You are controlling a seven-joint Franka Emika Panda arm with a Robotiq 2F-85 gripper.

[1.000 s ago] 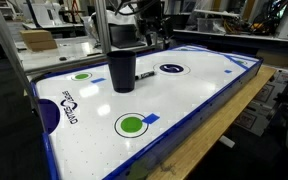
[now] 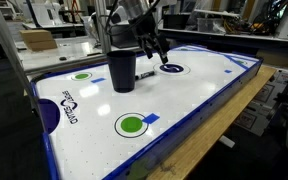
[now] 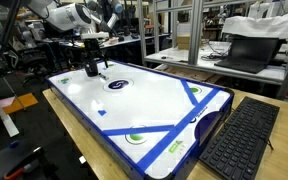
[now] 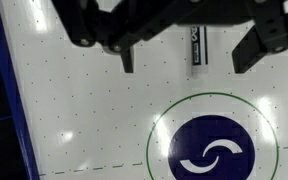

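A dark marker-like stick (image 4: 198, 45) with white lettering and a pale end lies on the white table between my gripper's spread fingers in the wrist view. My gripper is open, one finger on each side of it, and nothing is clasped. In exterior view 1 the stick (image 2: 145, 75) rests just right of a black bin (image 2: 123, 72). The gripper (image 2: 156, 60) hangs above the table there, close over the stick. Part of the stick is hidden under the gripper in the wrist view.
A dark blue circle logo (image 4: 212, 148) is printed on the table beside the stick. The bin stands close to the arm. Free table (image 2: 189, 95) stretches toward the near right. A keyboard (image 3: 242, 138) and a laptop (image 3: 257, 58) sit off the table's side.
The gripper has come down and nearer to the stick over the last second. Bin and stick appear unmoved.
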